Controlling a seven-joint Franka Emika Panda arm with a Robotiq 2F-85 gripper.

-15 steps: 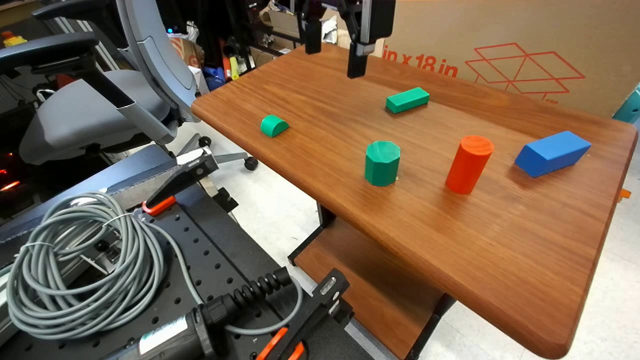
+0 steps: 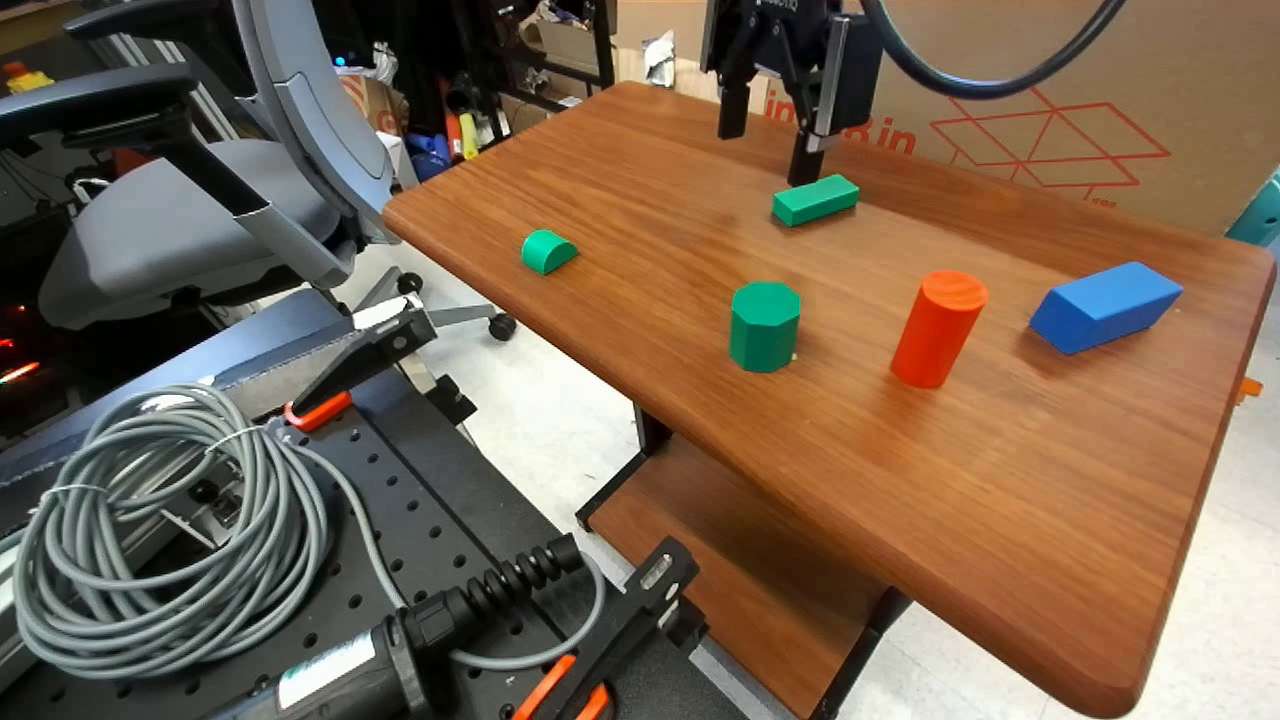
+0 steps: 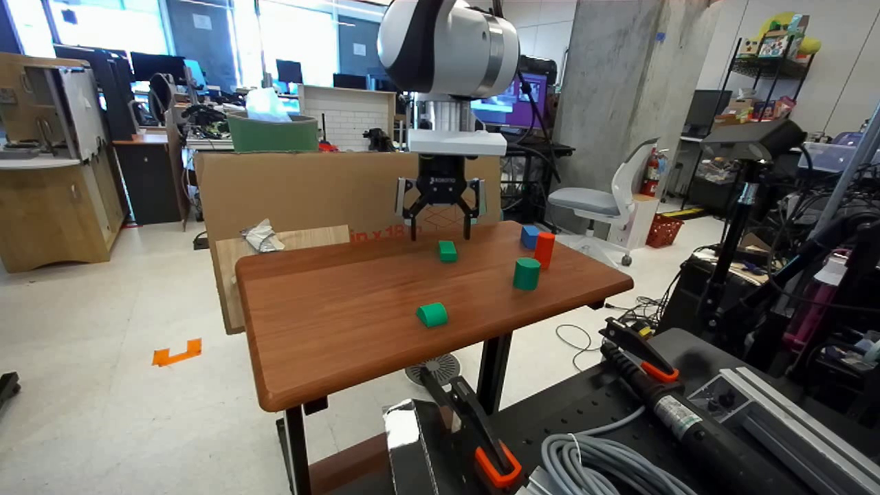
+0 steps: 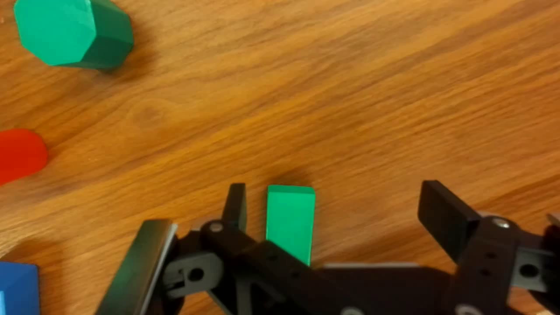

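Observation:
A flat green rectangular block (image 2: 816, 200) lies near the back edge of the wooden table. Above it hangs my gripper (image 3: 439, 232), open, its two fingers wide apart and nothing held. In the wrist view the green block (image 4: 291, 220) shows between the fingers, nearer the left fingertip (image 4: 234, 205) than the right one; its lower end is hidden behind the gripper's linkage. A green octagonal block (image 2: 764, 326) and a red cylinder (image 2: 939, 330) stand upright. The blue block (image 2: 1104, 307) lies toward the right side, and a green half-round block (image 2: 548, 252) sits near the front edge.
A cardboard sheet (image 3: 330, 194) stands upright behind the table (image 3: 330, 330). Beside the table's front is a black perforated bench (image 2: 396, 480) with clamps and a coiled grey cable (image 2: 180, 528). The table surface between the blocks is clear.
In exterior view 1 my gripper has shifted rightward and is now closer to the flat green block. The blocks have not moved.

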